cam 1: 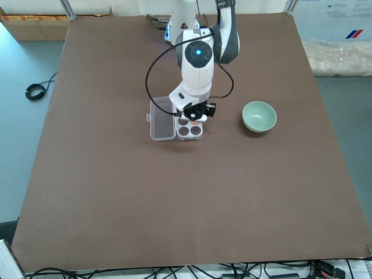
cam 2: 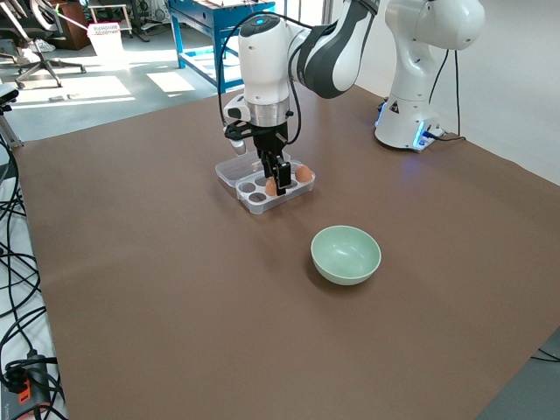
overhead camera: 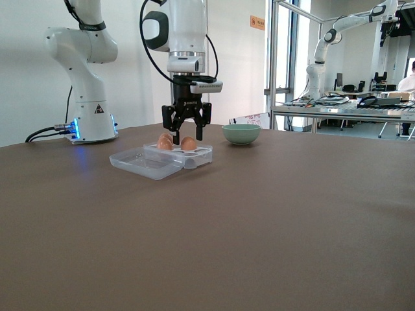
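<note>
The black gripper hangs over an open clear plastic egg carton, its two fingers apart and pointing down among the eggs. In the top view a brown egg sits at the right and another egg at the left of the carton; the right view shows eggs in the tray, with several empty cups. Whether anything is between the fingertips cannot be told. The carton's lid lies open flat beside the tray. A mint green bowl stands apart to the carton's right in the left view.
The brown table is clear across its front and sides. The white arm's own base with cables stands at the back in the top view. Cables run along the floor beyond the near edge.
</note>
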